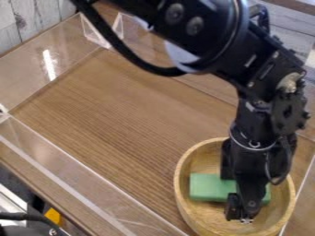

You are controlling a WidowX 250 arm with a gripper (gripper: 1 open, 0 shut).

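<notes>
A round wooden bowl (197, 213) sits at the lower right, holding a green rectangular block (209, 187). My black gripper (246, 194) reaches down into the bowl over the right part of the block, which it partly hides. Whether its fingers touch or hold the block cannot be made out.
The bare wooden surface (117, 120) left of the bowl is clear. Clear plastic walls (62, 157) run along the lower left and upper left edges. A pale rounded part of the arm at the top is mostly hidden.
</notes>
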